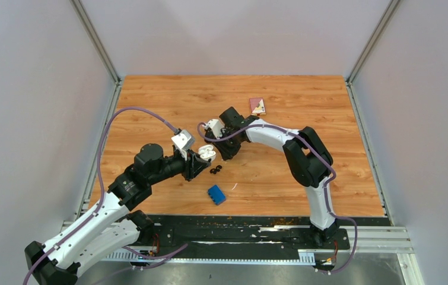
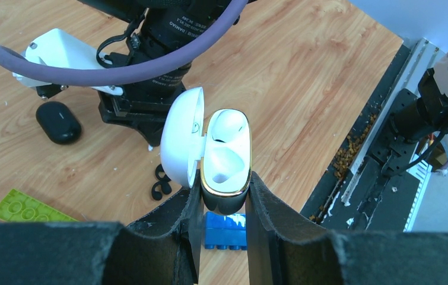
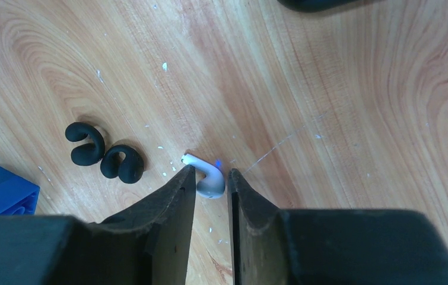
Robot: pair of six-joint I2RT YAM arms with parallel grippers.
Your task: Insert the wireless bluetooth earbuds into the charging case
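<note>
The white open charging case is held upright by my left gripper, its lid raised and both earbud wells visible, apparently empty. The same case shows in the top view. A white earbud lies on the wood between the fingertips of my right gripper, which is part open right at it, low over the table; whether the fingers touch it I cannot tell.
Black rubber pieces lie near the earbud, with a blue brick nearer the front edge. A green brick plate, a black oval object and a pink card are also on the table.
</note>
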